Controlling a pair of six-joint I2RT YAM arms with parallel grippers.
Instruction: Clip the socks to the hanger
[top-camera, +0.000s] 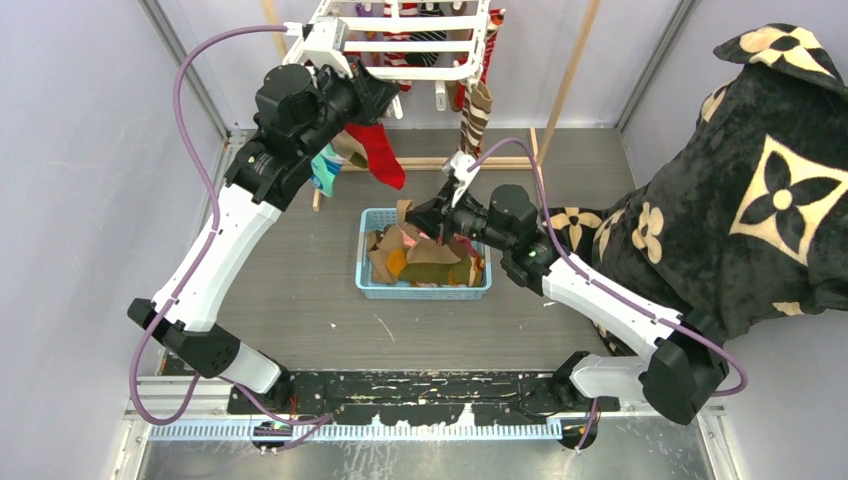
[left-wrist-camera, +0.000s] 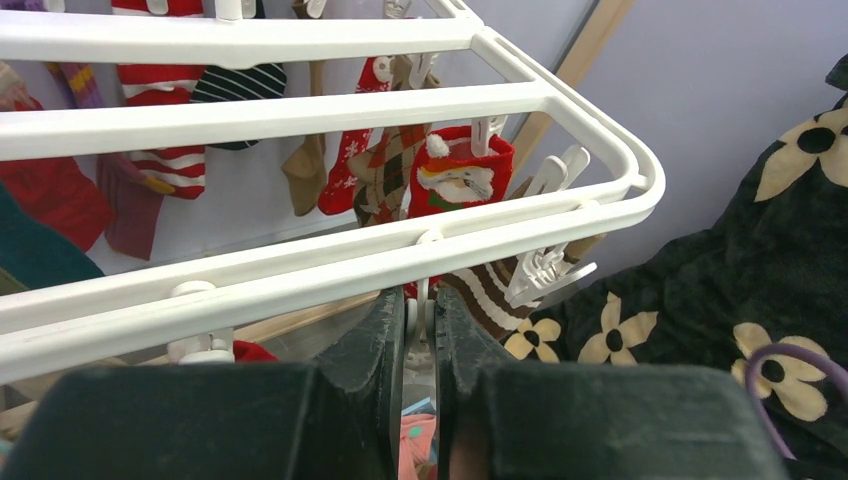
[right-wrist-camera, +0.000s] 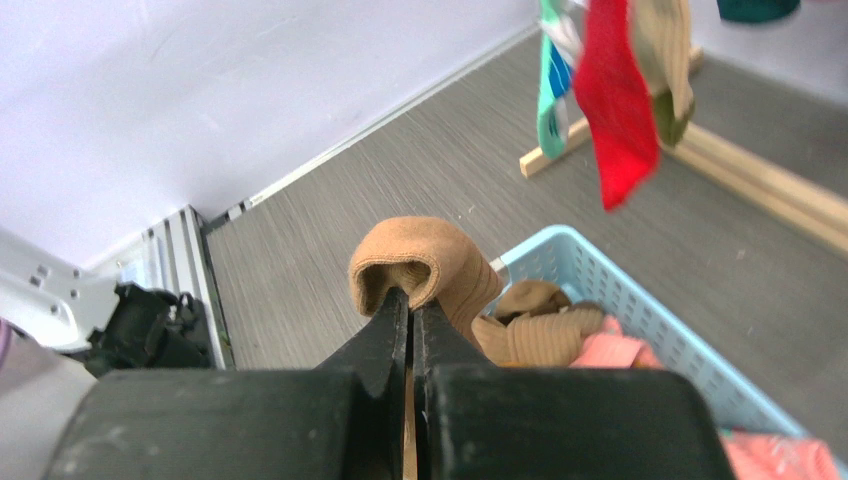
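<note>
The white hanger (top-camera: 420, 73) holds many hanging socks, among them a red sock (top-camera: 380, 155) and a striped sock (top-camera: 475, 115). My left gripper is shut on a white clip at the hanger's front bar, pressed close beneath it. My right gripper is shut on a tan sock (right-wrist-camera: 430, 260), lifted just above the blue basket (top-camera: 362, 255) of socks. In the right wrist view the hanging red and teal socks are blurred, above and beyond that gripper.
A wooden frame (top-camera: 565, 60) stands behind, under and beside the hanger. A dark flowered blanket (top-camera: 700, 210) fills the right side. Bare grey floor (top-camera: 290, 300) lies left of and in front of the basket.
</note>
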